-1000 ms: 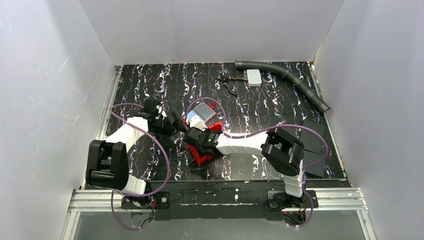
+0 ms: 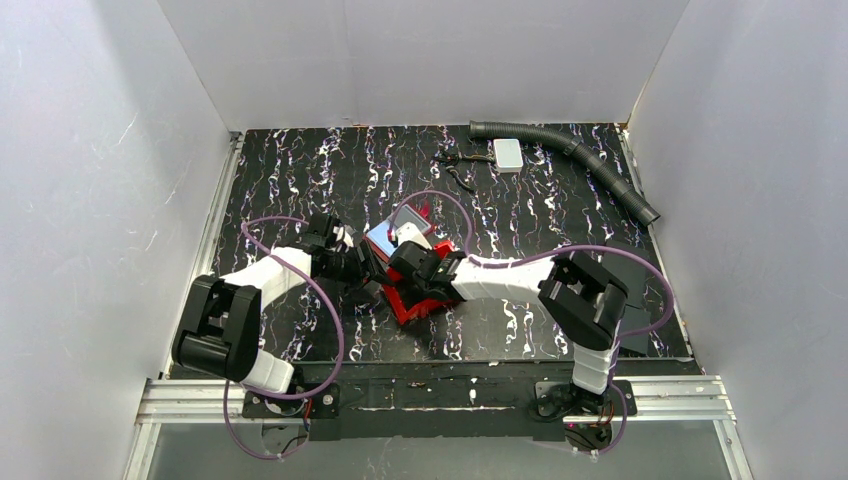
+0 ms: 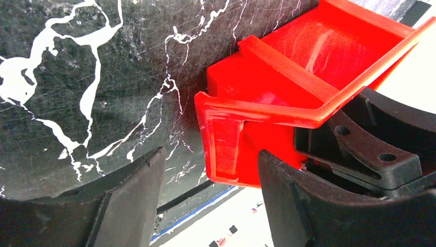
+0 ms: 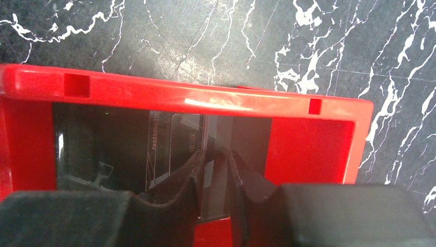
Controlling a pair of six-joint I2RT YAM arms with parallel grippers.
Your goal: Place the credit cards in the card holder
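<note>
The red card holder (image 3: 360,36) lies at the centre of the table under both grippers. In the left wrist view my left gripper has its fingertips either side of a red corner; whether they touch it is unclear. My right gripper is over the holder's opening, its fingertips a small gap apart. In the right wrist view, dark and clear cards (image 4: 175,134) show inside the red walls, behind the fingers; whether any is between the fingertips is unclear.
A blue-and-grey flat item (image 2: 383,238) lies just behind the holder. Pliers (image 2: 460,160), a white box (image 2: 507,154) and a dark hose (image 2: 560,140) lie at the back. Dark slabs (image 2: 630,340) are at the right edge. The back left is clear.
Over the last second my left gripper has moved right and toward the front, closer to the holder. The right arm has shifted slightly right and back.
</note>
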